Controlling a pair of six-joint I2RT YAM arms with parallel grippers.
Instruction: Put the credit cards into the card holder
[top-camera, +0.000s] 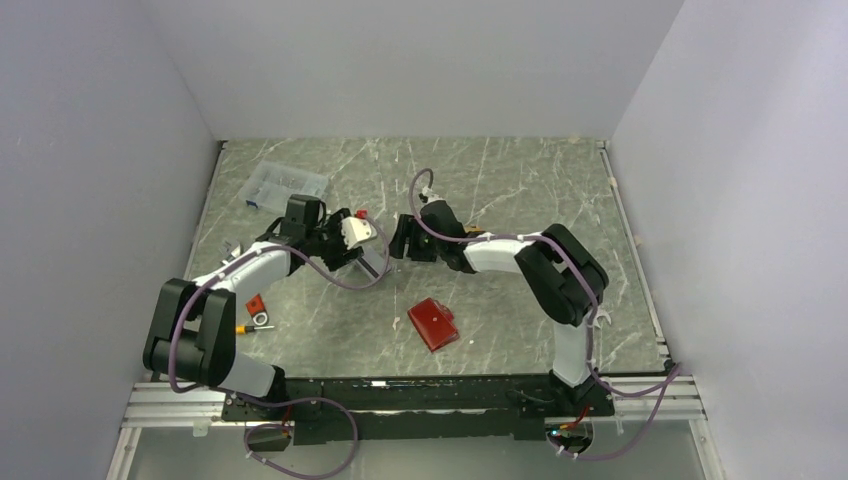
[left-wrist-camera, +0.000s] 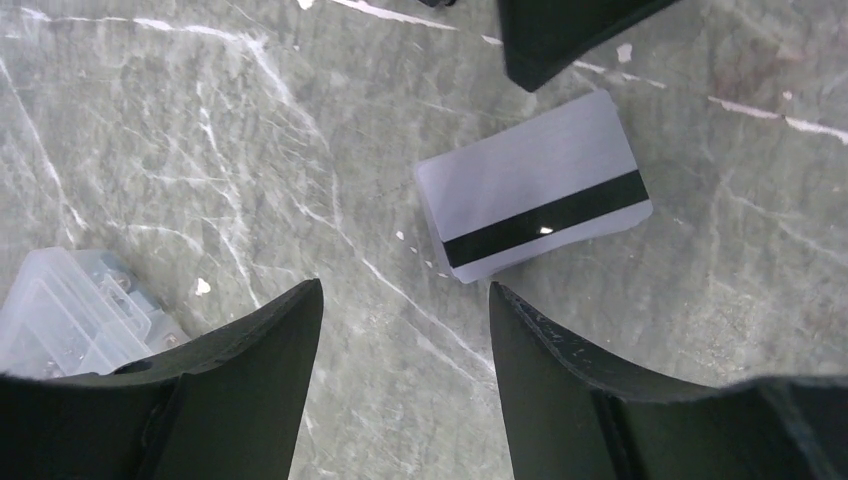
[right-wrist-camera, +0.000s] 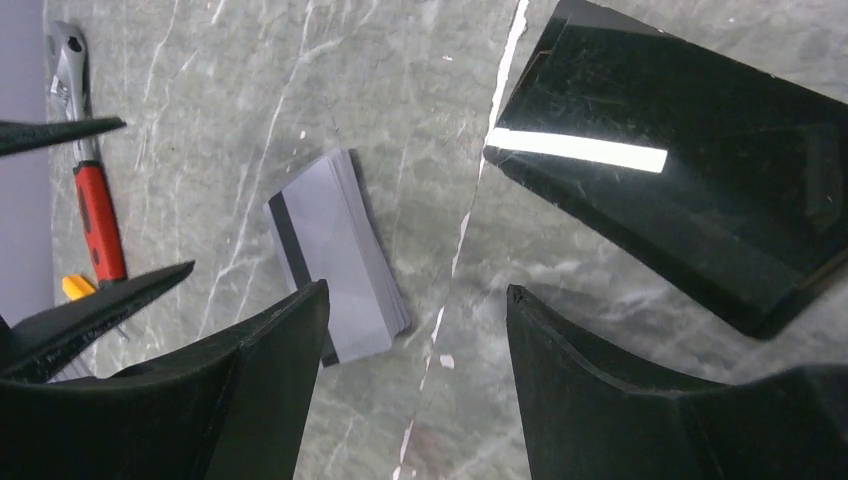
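Observation:
A stack of grey cards (top-camera: 371, 267) with a black stripe lies flat at the table's middle left, also seen in the left wrist view (left-wrist-camera: 530, 195) and the right wrist view (right-wrist-camera: 340, 260). My left gripper (top-camera: 343, 250) hovers at its left, open (left-wrist-camera: 405, 300). My right gripper (top-camera: 408, 240) hangs just to its right, open (right-wrist-camera: 417, 300), with nothing between its fingers. A black flat case (right-wrist-camera: 670, 160) lies beside the cards. A red wallet-like holder (top-camera: 433, 324) lies nearer the front; I cannot tell which is the card holder.
A clear plastic box (top-camera: 270, 182) stands at the back left. Tools lie along the left side, including a red-handled one (top-camera: 256, 305) and a screwdriver (top-camera: 243, 329); a wrench (top-camera: 601, 318) lies at the right. The back middle is fairly clear.

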